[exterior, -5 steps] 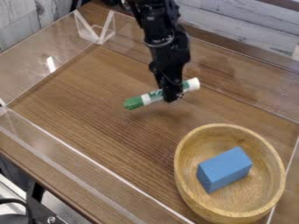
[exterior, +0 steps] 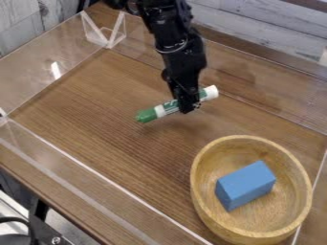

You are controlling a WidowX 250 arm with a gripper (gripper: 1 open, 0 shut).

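Note:
My black gripper (exterior: 186, 100) hangs over the middle of the wooden table, shut on a white tube with a green end (exterior: 157, 111), held at a slant from lower left to upper right. A wooden bowl (exterior: 293, 213) at the lower right holds a blue block (exterior: 244, 184).
The table (exterior: 102, 134) is clear to the left and in front of the gripper. Clear plastic edging runs along the left, a pale plank wall along the back right, and black cables lie at the lower left.
My arm has shifted slightly to the left and leans a little more, with the tube still held. The bowl and block are unchanged.

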